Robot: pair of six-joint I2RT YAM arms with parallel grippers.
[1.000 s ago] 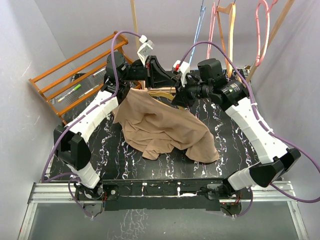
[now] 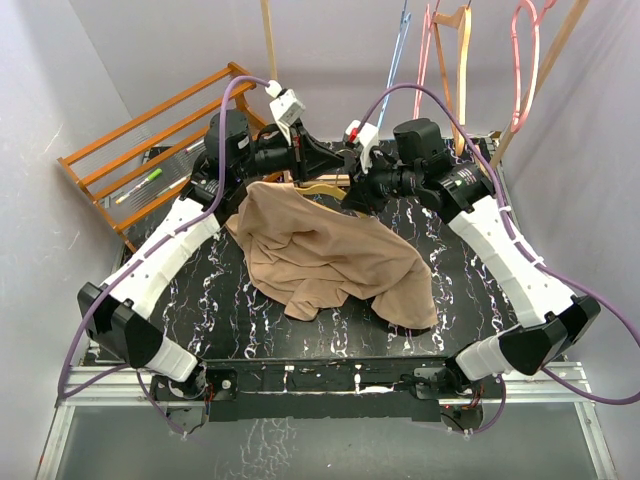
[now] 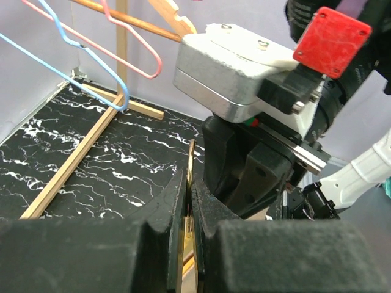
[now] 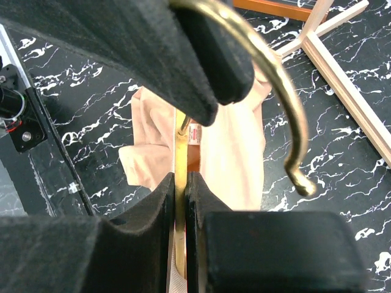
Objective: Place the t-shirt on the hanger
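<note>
A tan t-shirt (image 2: 330,260) hangs in the middle of the top view, with a yellow hanger (image 4: 181,152) inside it. My left gripper (image 2: 335,160) and right gripper (image 2: 360,200) meet above it. In the left wrist view the left fingers are shut on a thin hanger part (image 3: 190,159), beside the right gripper's body. In the right wrist view my right gripper is shut on the yellow hanger, with the hook and the other gripper's dark fingers just above.
An orange wooden rack (image 2: 150,130) leans at the back left. Pink, blue and wooden hangers (image 2: 525,70) hang at the back right. Black marble board shows around the shirt.
My left arm has swung slightly left and toward the front at its elbow, its gripper staying by the hanger's top. The right arm and shirt look almost unchanged.
</note>
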